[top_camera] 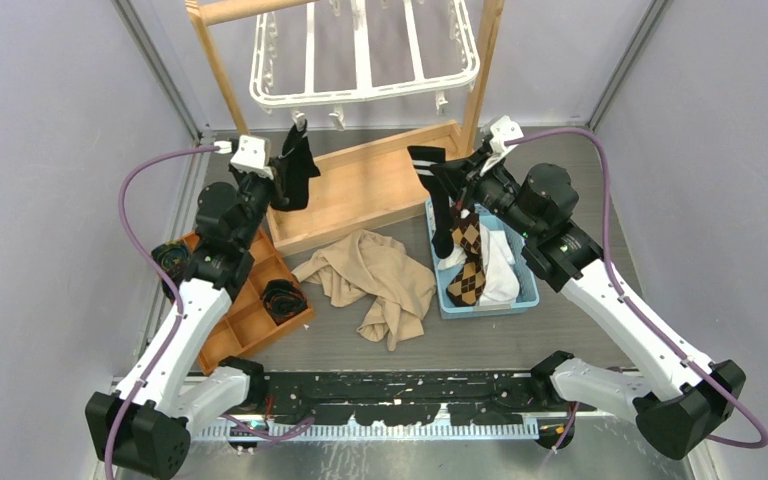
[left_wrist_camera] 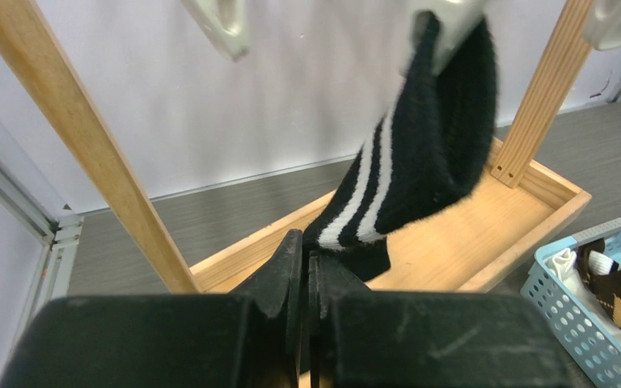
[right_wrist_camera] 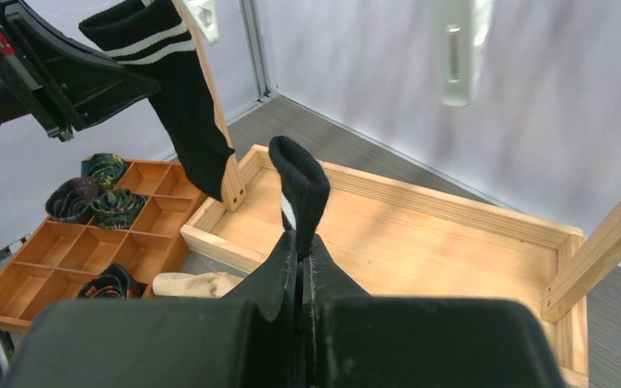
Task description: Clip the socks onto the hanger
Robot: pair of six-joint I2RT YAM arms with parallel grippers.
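The white hanger hangs from a wooden frame, with clips around its rim. A black sock with two white stripes has its upper edge at a white clip. My left gripper is shut on the striped edge of that sock, whose foot dangles freely in the right wrist view. A second black striped sock hangs from my right gripper, shut on its upper part; a folded bit of it sticks up beyond the fingertips. No clip touches this second sock.
A blue basket with white and argyle socks stands below the right gripper. A beige cloth lies mid-table. The compartment box at left holds rolled socks. Wooden posts of the frame flank the hanger.
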